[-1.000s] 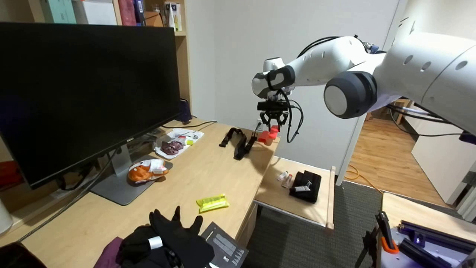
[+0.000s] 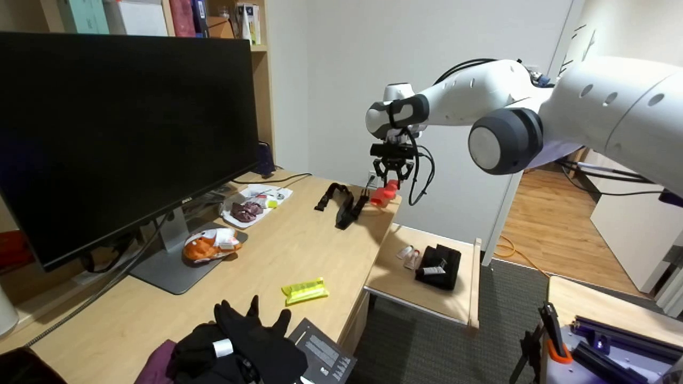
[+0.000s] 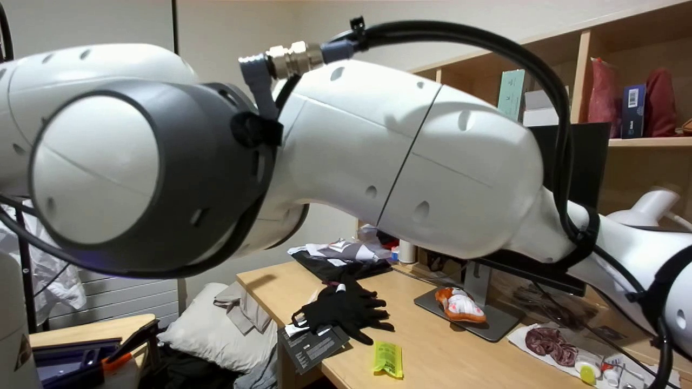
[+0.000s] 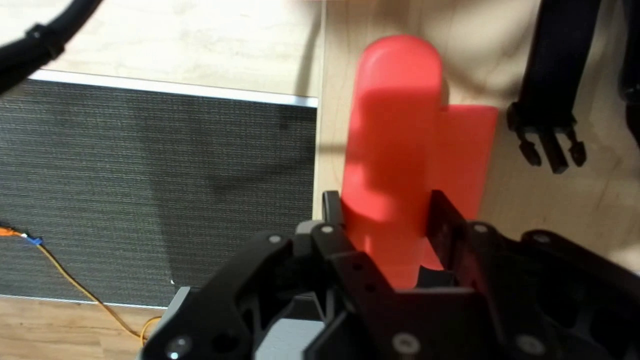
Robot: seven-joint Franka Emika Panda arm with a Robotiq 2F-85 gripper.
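Between the black fingers of my gripper is a long red piece with a rounded end (image 4: 396, 120), gripped from both sides in the wrist view. A flat red part (image 4: 468, 150) shows just behind and right of it; whether the two are joined I cannot tell. In exterior view 1, my gripper (image 2: 392, 183) points down over the desk's far right corner, with the red object (image 2: 382, 194) at its fingertips. Whether the red object touches the desk is unclear. The second exterior view does not show the gripper.
A black strap with a buckle (image 2: 349, 206) lies left of the red object. An open drawer (image 2: 384, 279), holding a black pouch (image 2: 440, 265) and small tubes, sits below the desk edge. A yellow packet (image 2: 305, 291) and black gloves (image 2: 256, 339) lie nearer. The desk's middle is clear.
The arm has shifted slightly, its elbow a little lower and to the right. The red object at the fingertips looks slightly turned, with its near part hanging differently.
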